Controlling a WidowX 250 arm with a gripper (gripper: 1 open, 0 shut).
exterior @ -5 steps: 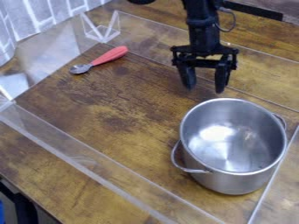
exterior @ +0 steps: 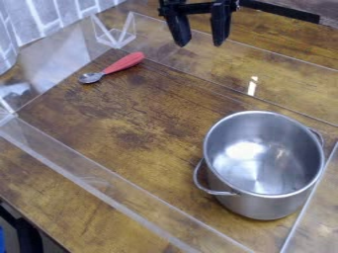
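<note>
My black gripper (exterior: pixel 201 32) hangs at the top centre of the camera view, cut off by the frame edge, its two fingers spread apart with nothing seen between them. A red-handled spoon (exterior: pixel 122 64) lies on the wooden surface (exterior: pixel 132 128) at the upper left. A large steel pot (exterior: pixel 260 158) with a side handle sits at the lower right, apart from the gripper.
Clear plastic walls (exterior: pixel 69 173) border the wooden area at the left and along the lower edge. The middle and upper right of the wood are free.
My gripper has moved up and slightly left in the view, away from the pot, toward the top edge. The spoon and pot have not moved.
</note>
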